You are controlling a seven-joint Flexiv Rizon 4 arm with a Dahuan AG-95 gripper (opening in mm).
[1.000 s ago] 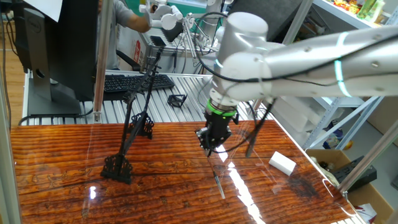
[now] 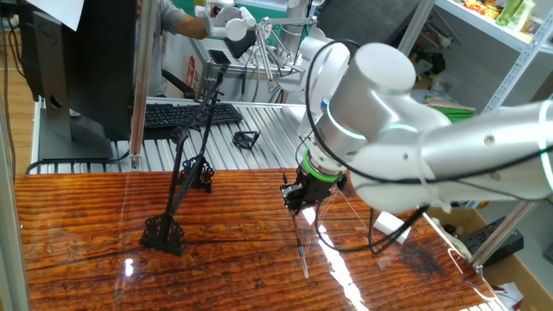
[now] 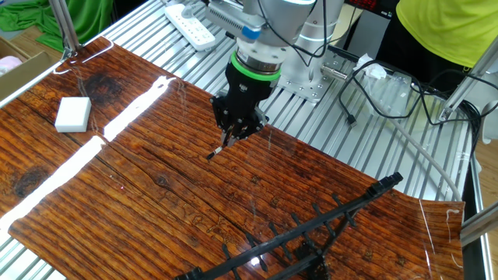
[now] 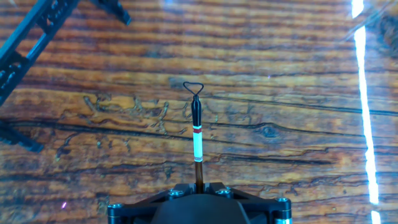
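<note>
My gripper point(image 2: 295, 210) is shut on a thin stick-like tool point(image 2: 301, 250) over the wooden tabletop. In the wrist view the tool point(image 4: 198, 143) points away from the fingers, with a brown shaft, a white band, a black end and a small dark cord loop point(image 4: 193, 85). From the other side, the gripper point(image 3: 227, 141) hides most of the tool; its black end point(image 3: 210, 156) shows below. To the left in exterior view 1 stands a black rack point(image 2: 179, 175), apart from the tool. The rack's row of pegs point(image 3: 299, 233) shows in exterior view 2.
A white block point(image 2: 393, 226) lies on the table on the arm's side, partly behind a hanging black cable point(image 2: 354, 248). The keyboard point(image 2: 192, 115) and monitor point(image 2: 78, 78) stand beyond the table edge. Bare wood point(image 3: 148, 210) lies between block and rack.
The upper arm links have swung right and lower in exterior view 1, and the wrist has tilted. The held tool has shifted only slightly. Rack and block have not moved.
</note>
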